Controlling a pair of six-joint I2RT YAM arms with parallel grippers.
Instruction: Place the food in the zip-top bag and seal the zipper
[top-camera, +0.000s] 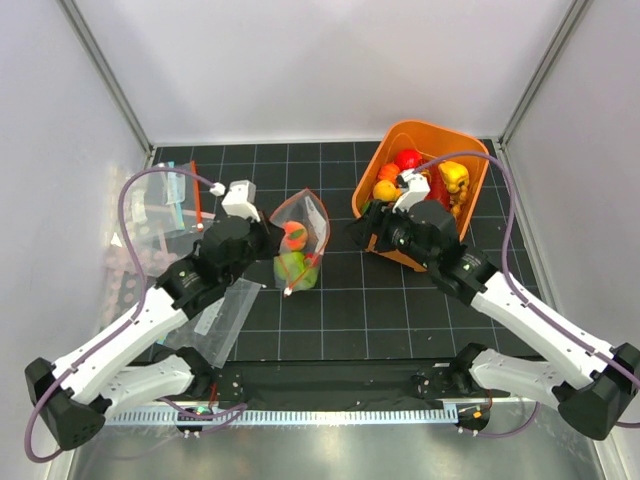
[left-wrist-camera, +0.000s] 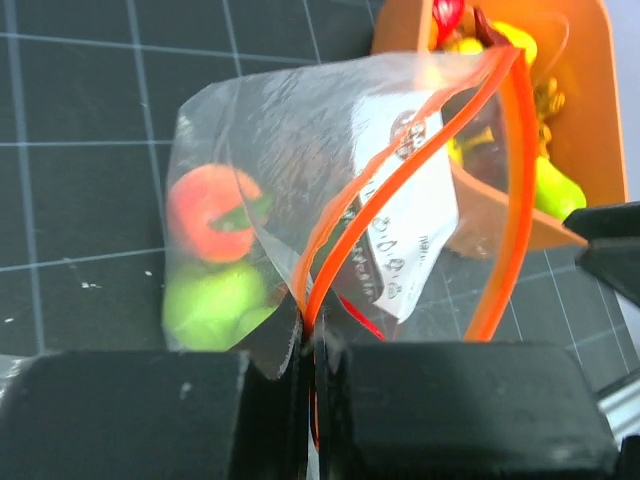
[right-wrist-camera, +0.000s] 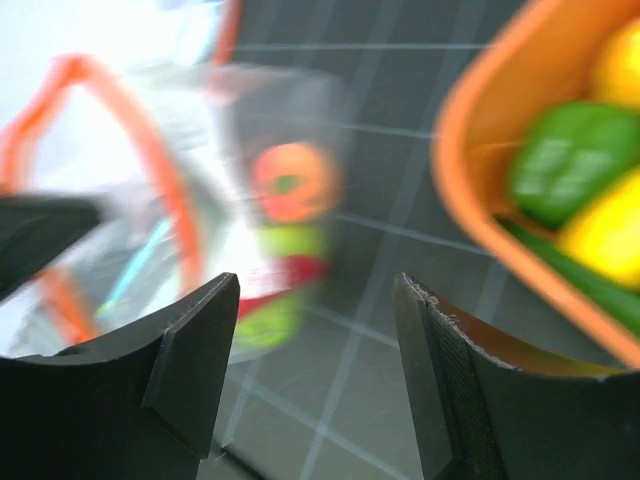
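Observation:
A clear zip top bag (top-camera: 299, 245) with orange zipper holds a peach-coloured fruit, a green one and something red, seen in the right wrist view. My left gripper is shut on the bag's rim, its mouth partly open above the fingers. My right gripper stands open with nothing between its fingers, between the bag and the orange bin (top-camera: 398, 137) of toy food; its view is blurred.
The bin at the back right holds peppers and other produce. More flat bags (top-camera: 215, 330) lie on the left of the dark mat (top-camera: 300, 335). The front middle is clear.

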